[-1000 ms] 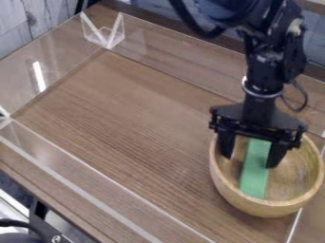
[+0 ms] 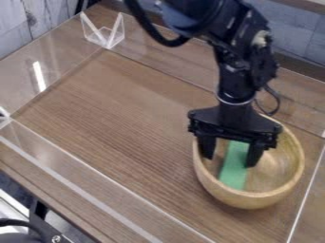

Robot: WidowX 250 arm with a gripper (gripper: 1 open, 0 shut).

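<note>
A pale wooden bowl (image 2: 282, 185) with a green oblong item (image 2: 234, 169) inside sits at the lower right of the camera view. My black gripper (image 2: 234, 138) is over the bowl's back part, its two fingers spread at the left and right, open. The left finger reaches down at the bowl's left rim; whether it touches the rim or the green item is hard to tell.
A clear plastic holder (image 2: 105, 30) stands at the top left. The brown table (image 2: 102, 114) is bare across the middle and left, with a clear plastic edge at the far left.
Since about a second ago, my gripper and the bowl with the green item have both moved to the left.
</note>
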